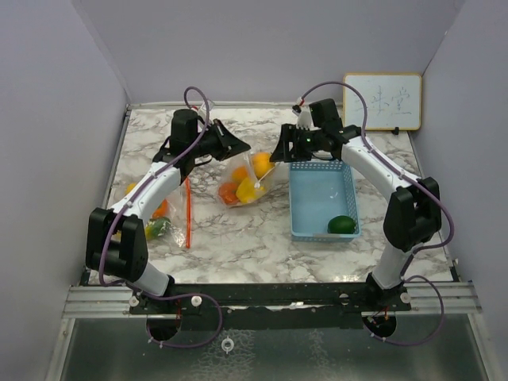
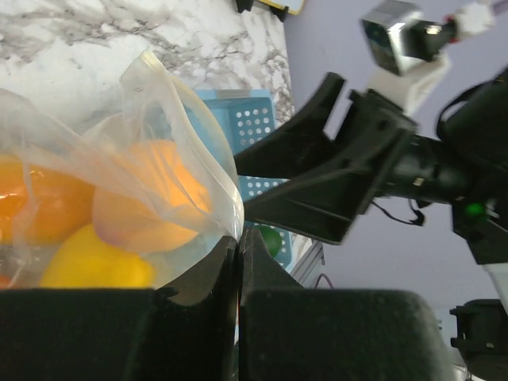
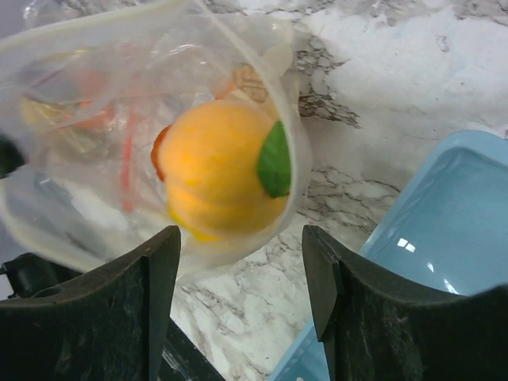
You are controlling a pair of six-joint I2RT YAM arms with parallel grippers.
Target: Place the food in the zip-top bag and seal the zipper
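The zip top bag (image 1: 248, 182), holding orange and yellow food (image 3: 218, 171), sits left of the blue bin. My left gripper (image 1: 236, 149) is shut on the bag's rim, the translucent edge rising from between its fingers. My right gripper (image 1: 287, 152) stands open at the bag's right side, its fingertips close to the bag's edge. In the right wrist view a green piece (image 3: 274, 163) shows against the large orange one inside the bag.
The blue bin (image 1: 317, 206) holds a dark green item (image 1: 341, 225). More filled bags (image 1: 159, 230) lie at the left. A whiteboard (image 1: 381, 101) stands at the back right. The front middle table is clear.
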